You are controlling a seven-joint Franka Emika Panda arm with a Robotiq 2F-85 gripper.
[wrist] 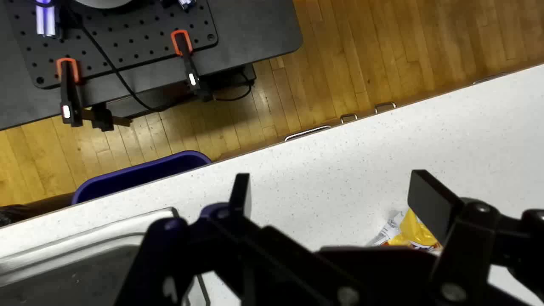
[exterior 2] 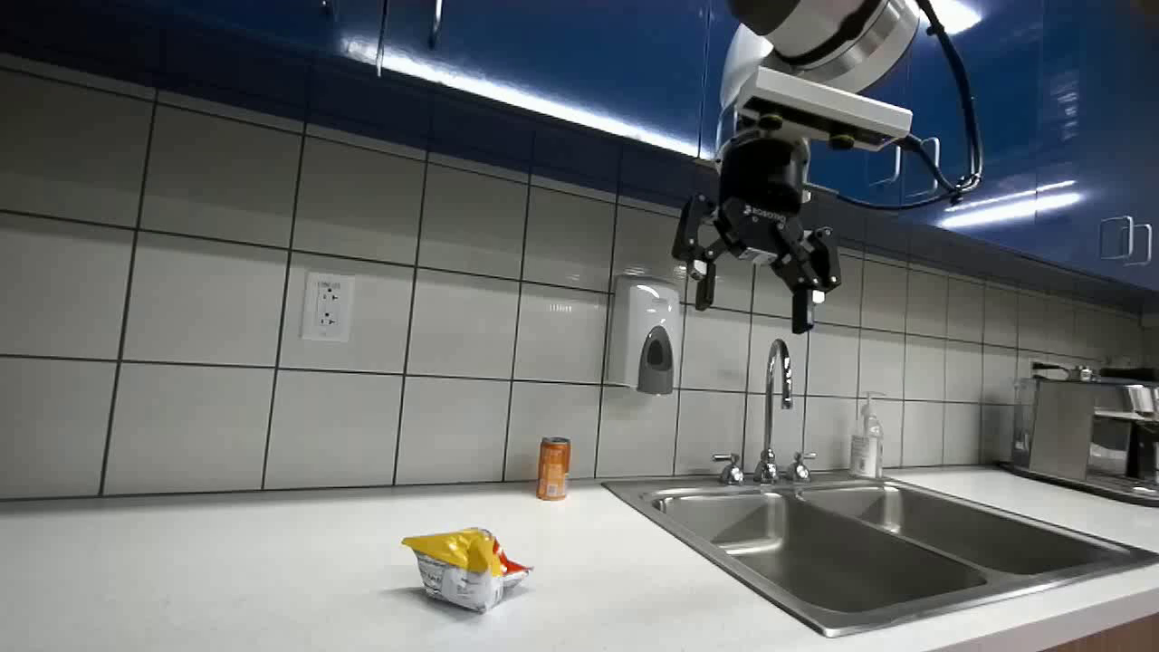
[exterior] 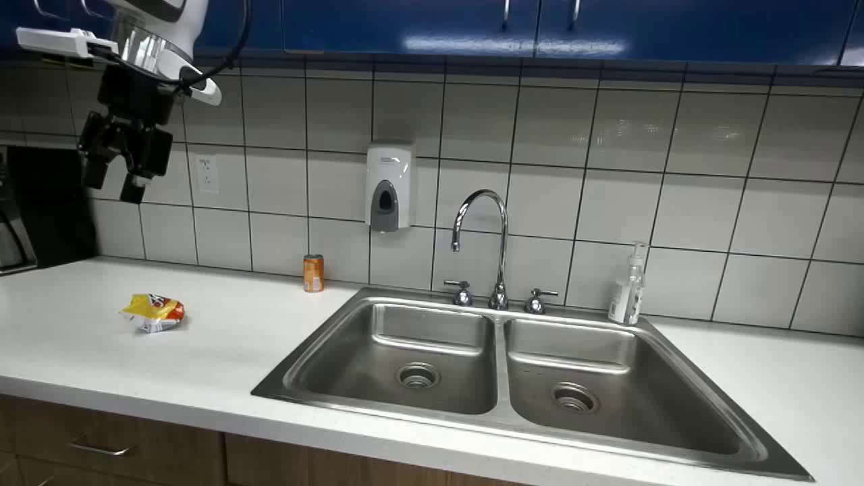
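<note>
My gripper (exterior 2: 754, 310) hangs high above the counter, open and with nothing between its fingers; in exterior view 1 the gripper (exterior: 115, 187) is at upper left. A crumpled yellow, red and silver chip bag (exterior: 154, 312) lies on the white counter, left of the sink, well below the gripper. In exterior view 2 the bag (exterior 2: 467, 569) is at the front of the counter. The wrist view shows part of the bag (wrist: 412, 230) beneath the right finger, which hides the rest. An orange can (exterior 2: 553, 468) stands upright near the tiled wall.
A double steel sink (exterior: 500, 409) with a tall faucet (exterior: 503, 243) takes up the counter's right side. A pump bottle (exterior: 629, 287) stands behind it, and a soap dispenser (exterior: 390, 187) hangs on the wall. Bare counter (wrist: 316, 188) surrounds the bag. Blue cabinets (exterior: 405, 28) are overhead.
</note>
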